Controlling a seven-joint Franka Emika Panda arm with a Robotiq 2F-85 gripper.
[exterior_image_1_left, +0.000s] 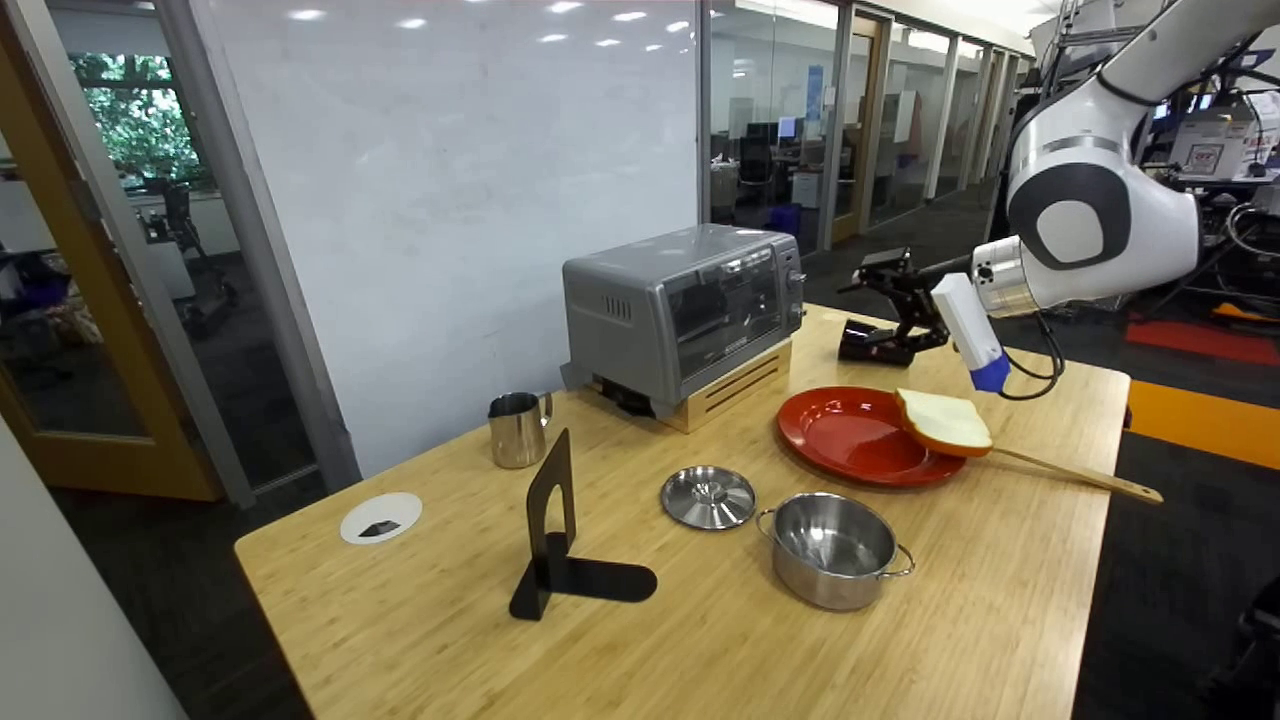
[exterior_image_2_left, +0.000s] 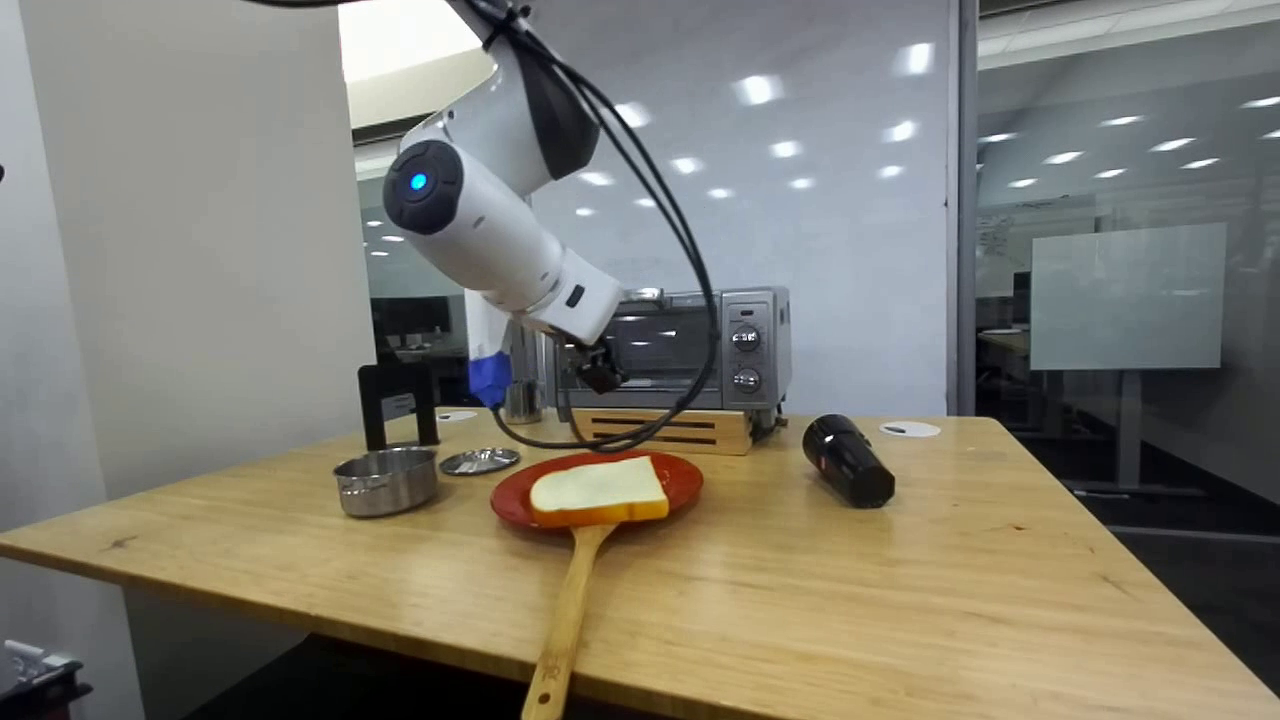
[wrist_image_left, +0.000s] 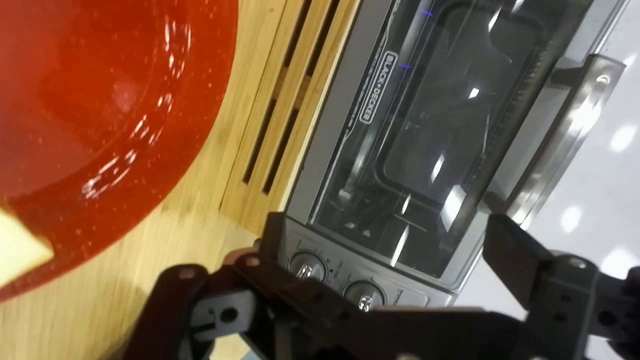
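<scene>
My gripper is open and empty, its two dark fingers wide apart in the wrist view. It hangs in the air in front of the grey toaster oven (exterior_image_1_left: 684, 312), whose glass door is closed. Toward the right of the wrist view lies the oven's metal door handle (wrist_image_left: 564, 144), apart from the fingers. The control knobs (wrist_image_left: 307, 266) show between the fingers, near the bottom. A red plate (exterior_image_1_left: 840, 438) rests on the table, with a bread slice (exterior_image_2_left: 600, 490) partly over it. Under the bread runs a spatula with a wooden handle (exterior_image_2_left: 564, 624).
A black cup (exterior_image_2_left: 847, 461) lies on its side right of the oven. The steel pot (exterior_image_1_left: 831, 552), its lid (exterior_image_1_left: 708, 497), a black bookend (exterior_image_1_left: 552, 528) and a metal pitcher (exterior_image_1_left: 517, 430) stand toward the left. The table's right front is clear.
</scene>
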